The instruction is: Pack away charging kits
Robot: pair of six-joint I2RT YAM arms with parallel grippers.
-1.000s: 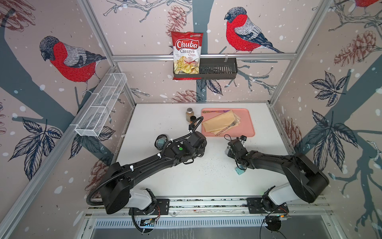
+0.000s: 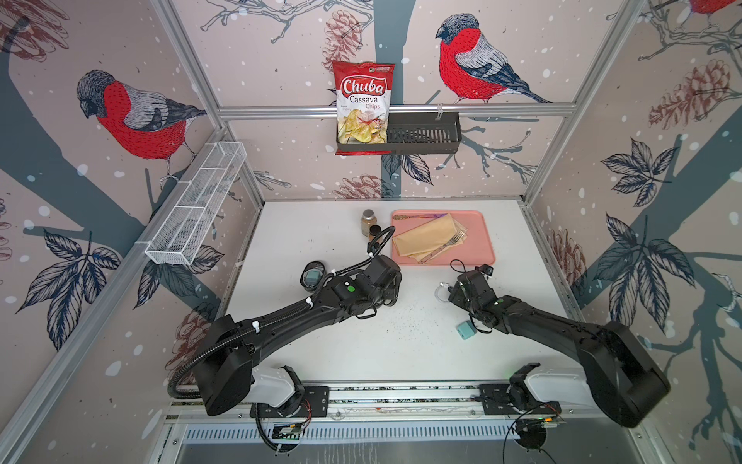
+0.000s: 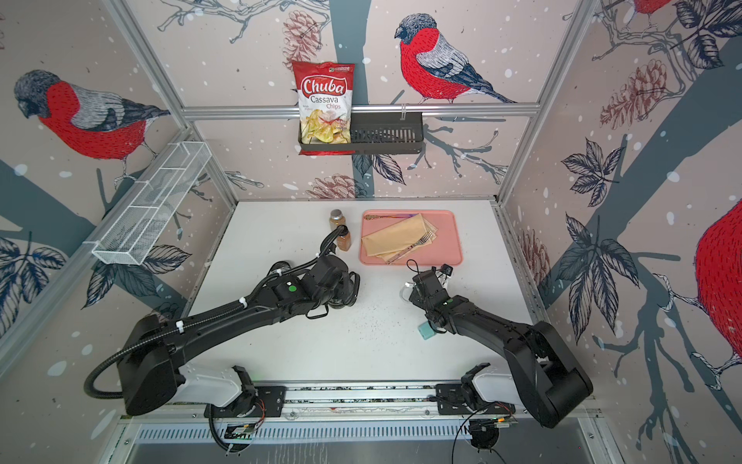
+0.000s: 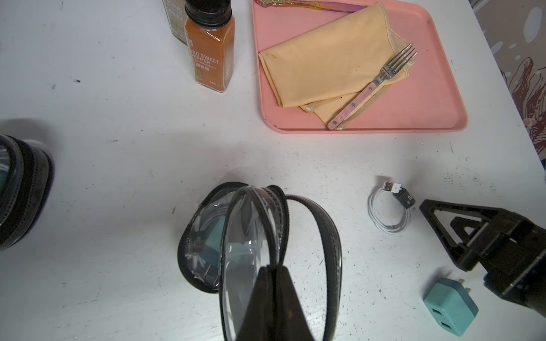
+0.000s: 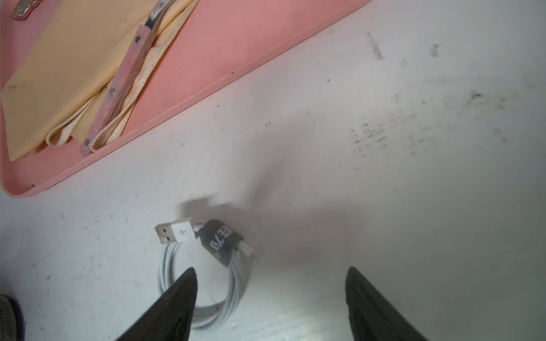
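Note:
My left gripper is shut on the dark zipped edge of a clear pouch [image 4: 196, 250], whose flap stands up. Through its clear side a teal block shows dimly. A second clear pouch [image 2: 312, 275] with black trim lies further left, something teal inside. On the right of the table rests a coiled white cable [image 5: 233, 284] with a USB plug and dark tag. My right gripper is open above the table, nothing between its fingers; the coil lies towards its left finger [image 5: 176, 307]. A teal charger [image 4: 451, 305] sits nearer the front.
Behind the cable is a pink tray [image 2: 480, 239] with a folded yellow cloth [image 2: 429, 236] and cutlery. Spice jars [image 4: 210, 48] stand to the tray's left. A dark wall shelf [image 2: 425, 135] holds a chip bag. Bare table [image 2: 417, 352] lies in front.
My right gripper has shifted to the right, uncovering more of the white cable and the teal charger in the top left view. The left arm looks unmoved.

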